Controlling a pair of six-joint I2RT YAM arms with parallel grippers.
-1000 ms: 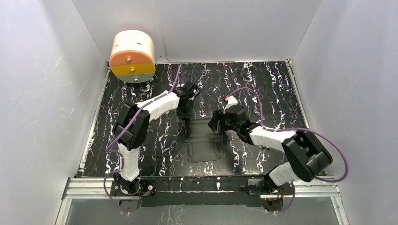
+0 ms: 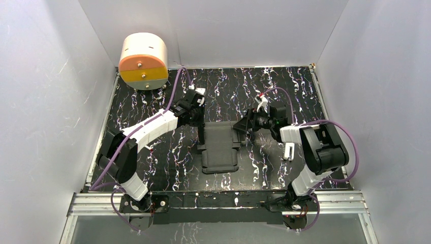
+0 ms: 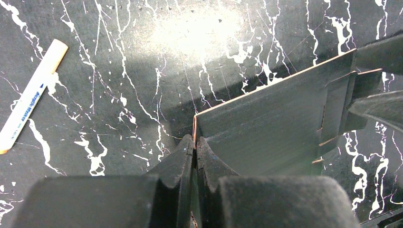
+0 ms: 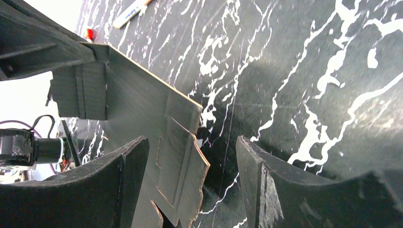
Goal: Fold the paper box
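Observation:
The black paper box (image 2: 219,147) lies in the middle of the table, with its front panel flat and side walls raised at the back part. At its back left corner, my left gripper is shut on the thin wall edge, which runs between the fingertips. Around the back right corner stands my right gripper, open. In the right wrist view a side flap (image 4: 190,175) of the box reaches into the gap between its fingers, and neither finger is clearly pressing on it. The box's lower part is hidden in both wrist views.
A white marker (image 3: 31,97) lies on the table to the left of the box. A rounded cabinet with coloured drawers (image 2: 144,63) stands at the back left. White items (image 2: 288,151) lie near the right arm. The table behind the box is clear.
Over the last second my left gripper has shifted left and the right one to the right. The box's back part looks wider and its side walls stand out more. The right arm has swung inward lately.

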